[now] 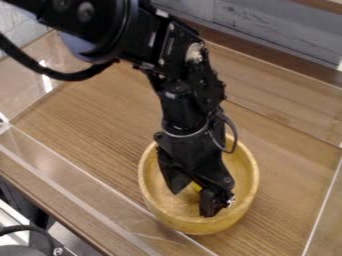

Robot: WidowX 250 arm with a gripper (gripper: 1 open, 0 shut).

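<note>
My black gripper (195, 188) is lowered into a yellow round bowl (158, 198) on the wooden table, its fingers open inside the bowl. A small bit of brighter yellow shows between the fingers; what it is, and whether it is a separate thing, I cannot tell. The arm covers much of the bowl's middle.
The wooden table (94, 120) is clear left of and behind the bowl. Transparent edging runs along the front left and the right side. A wall stands at the back. Cables and grey hardware lie at the lower left.
</note>
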